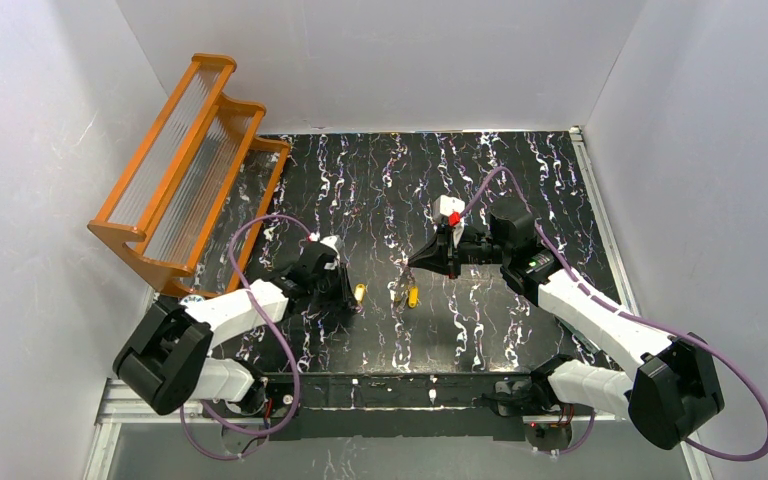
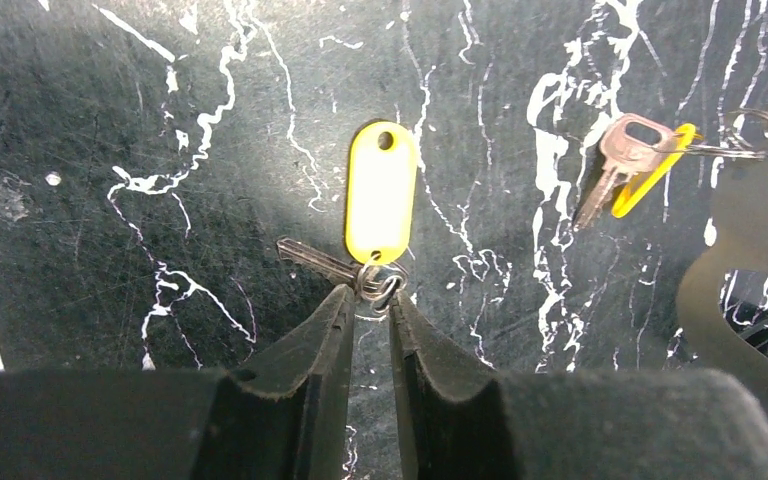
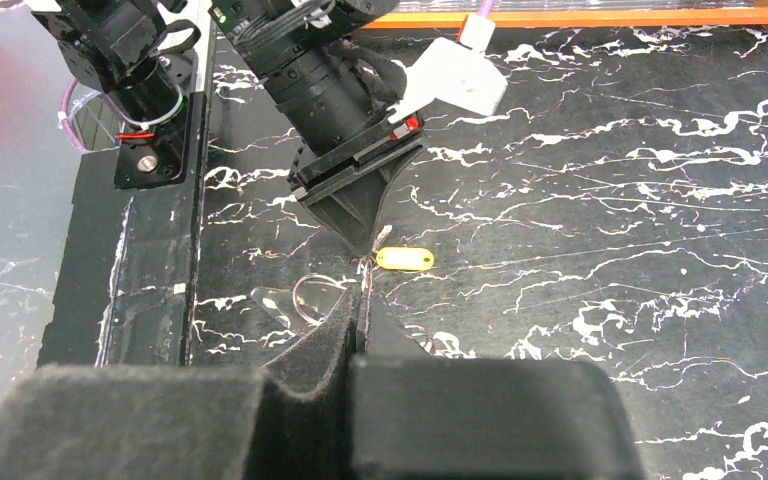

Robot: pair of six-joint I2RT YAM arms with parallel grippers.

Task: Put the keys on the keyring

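Note:
In the left wrist view a yellow tag [image 2: 380, 195] lies flat on the table, with a small dark key [image 2: 310, 257] and a small ring [image 2: 373, 281] at its lower end. My left gripper is shut, its fingertips right at that ring; nothing clearly shows gripped between them. Off to the right, my right gripper [image 1: 412, 264] is shut on a keyring [image 2: 760, 120]. From it hang a bronze key [image 2: 636, 155] and a second yellow tag [image 2: 650, 180]. Its ring [image 3: 310, 297] shows beside the fingers in the right wrist view, while the exact grip is hidden.
A wooden rack [image 1: 175, 180] with clear ribbed panels stands at the left of the dark marbled table [image 1: 360, 190]. Grey walls enclose the sides and back. Behind the two arms, the tabletop is clear.

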